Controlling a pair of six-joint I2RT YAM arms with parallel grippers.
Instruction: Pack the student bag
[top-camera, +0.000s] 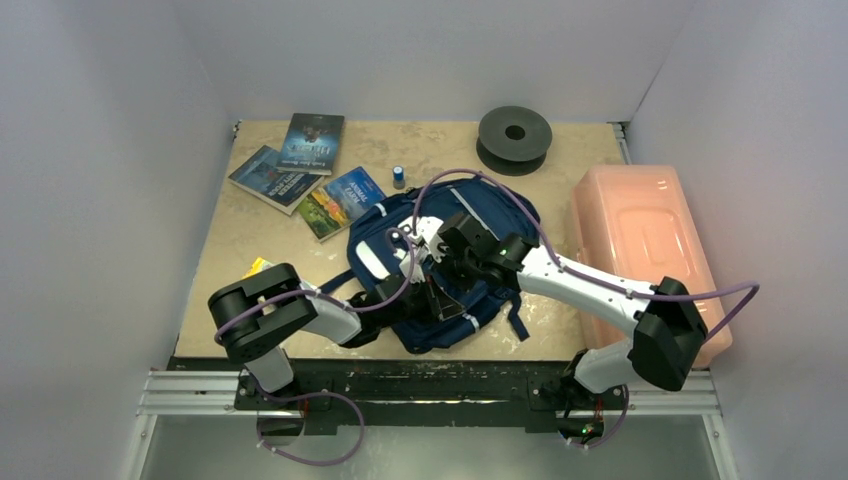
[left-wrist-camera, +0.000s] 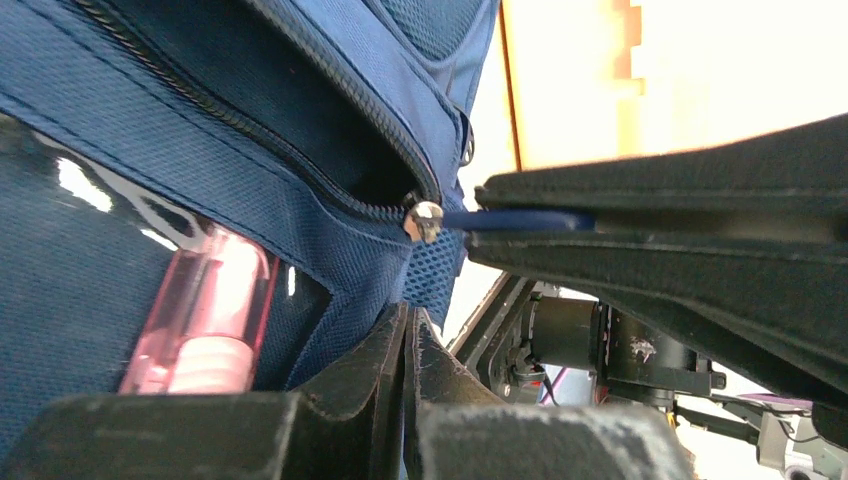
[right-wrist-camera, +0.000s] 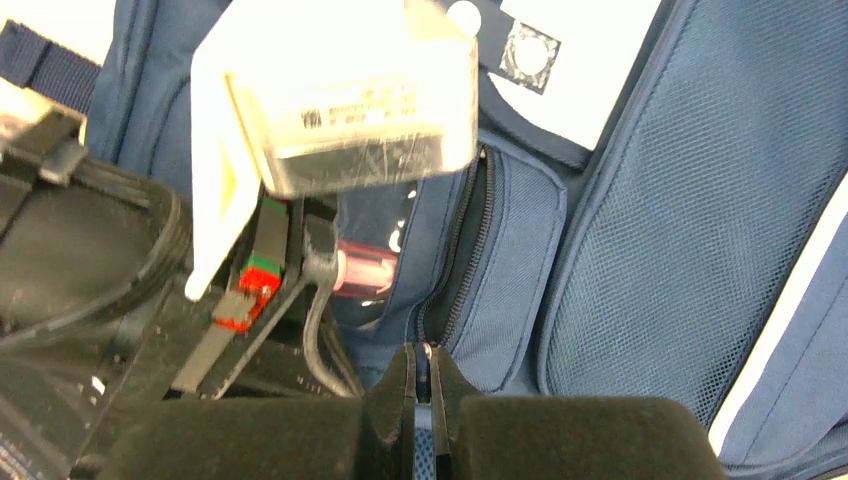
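Note:
The dark blue backpack (top-camera: 480, 205) lies flat in the middle of the table. Its small zipped pocket (right-wrist-camera: 500, 260) gapes partly open. At the end of that zipper, a metal slider (left-wrist-camera: 424, 221) carries a dark blue pull tab (left-wrist-camera: 520, 221), and my right gripper is shut on this tab. Low beside it, my left gripper is shut against the pocket's fabric; whether cloth is pinched between its fingers cannot be told. A pink object (left-wrist-camera: 220, 300) shows behind the pocket's clear window.
Several books, among them Animal Farm (top-camera: 341, 203), lie at the back left with a small blue-capped bottle (top-camera: 398, 177). A yellow booklet (top-camera: 258, 267) is mostly hidden by the left arm. The black spool (top-camera: 514, 140) and pink bin (top-camera: 650, 240) stand right.

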